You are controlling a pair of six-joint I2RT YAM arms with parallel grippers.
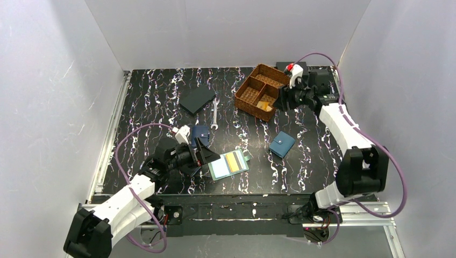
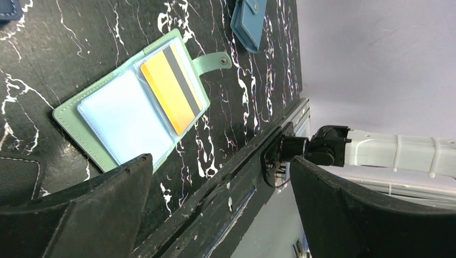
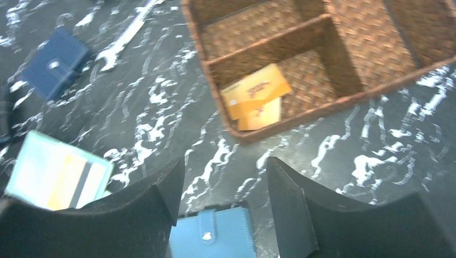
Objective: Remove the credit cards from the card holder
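Note:
An open mint-green card holder (image 2: 72, 115) lies on the marble surface, a yellow card (image 2: 165, 91) in its right side beside a pale blue panel. My left gripper is open above its left end, nothing between its fingers. My right gripper is open above the table, near the wicker basket (image 3: 339, 97). Yellow cards (image 3: 257, 90) lie in one compartment of that basket.
A closed teal holder (image 1: 281, 144) lies right of the green one. A navy holder (image 1: 200, 134), a wrench (image 1: 214, 115) and a black box (image 1: 196, 99) are behind. The front edge is close.

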